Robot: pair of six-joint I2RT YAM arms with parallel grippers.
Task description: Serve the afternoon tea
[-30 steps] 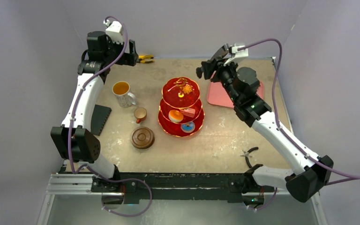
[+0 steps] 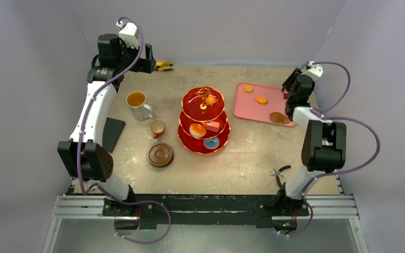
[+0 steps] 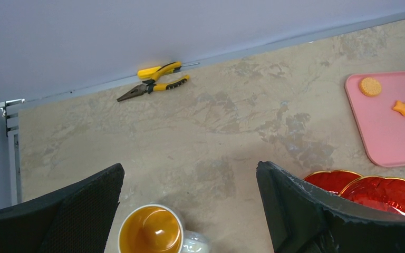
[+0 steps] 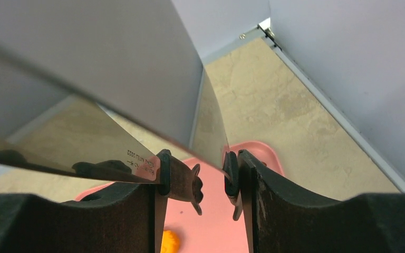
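Observation:
A three-tier red stand with gold rims stands mid-table, bearing an orange flower-shaped sweet, an orange-and-white piece, a pink block and a blue-topped piece. The pink tray holds a round biscuit, an orange fish-shaped piece and a brown piece. Over the tray's right end, my right gripper has metal tongs between its fingers; their dark tips stand slightly apart with nothing visible between them. My left gripper is open and empty, above the table's back left, behind the mug.
A small brown cup, a round brown lidded pot and a dark notebook occupy the left side. Yellow-handled pliers lie along the back wall; dark-handled pliers lie front right. The front middle is clear.
From beside the stand, my right arm has swung right and drawn in, bringing the tongs over the tray's right end. More of the tray's left part now shows. The left arm stays still.

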